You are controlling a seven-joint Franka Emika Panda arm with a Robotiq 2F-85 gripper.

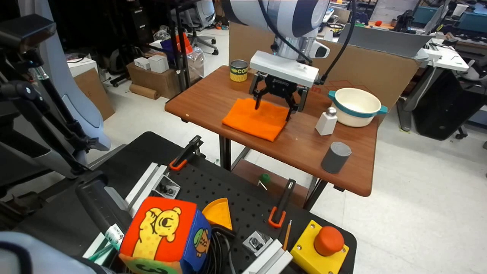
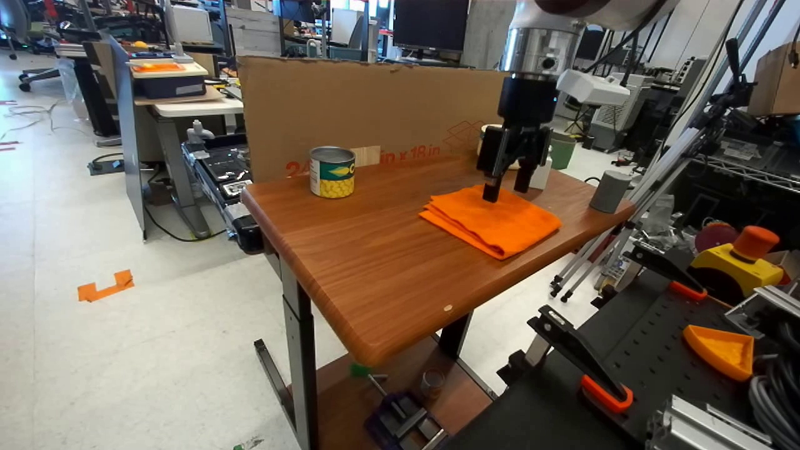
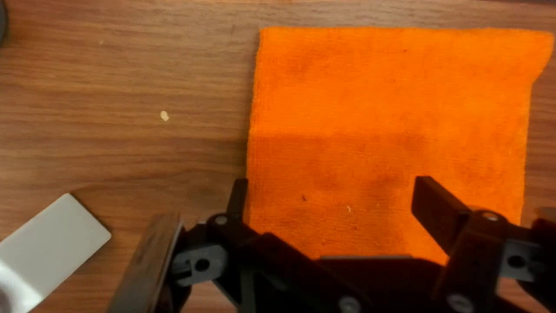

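An orange cloth, folded into a flat square, lies on the wooden table. Low over it stands my gripper, open, its fingers pointing down and spread wide. In the wrist view one of the fingers is by the cloth's left edge, while the other is over the orange fabric toward the right. No object stands between them apart from the cloth underneath. Whether the fingertips touch the cloth, I cannot tell.
To the right on the table are a white shaker, a grey cylinder and a cream pot with teal handles. A corn can stands at the far corner. Bare wood separates can and cloth. Behind rises a cardboard sheet.
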